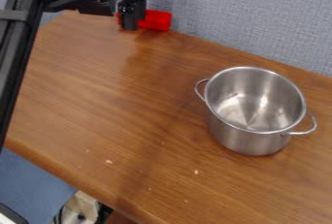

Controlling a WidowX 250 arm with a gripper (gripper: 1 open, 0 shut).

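Note:
The black gripper (130, 18) hangs at the back left of the table, pointing down, at a red object (155, 20) that lies against the back wall. The gripper is in front of part of the red object; whether its fingers are open or shut on it is too dark and small to tell. A steel pot (255, 112) with two side handles stands upright on the right side of the table, empty inside and well apart from the gripper.
The wooden table (116, 121) is clear in its middle and front. A grey wall (247, 15) runs along the back. The table's edge drops away at the lower left, and the black arm reaches along the left side.

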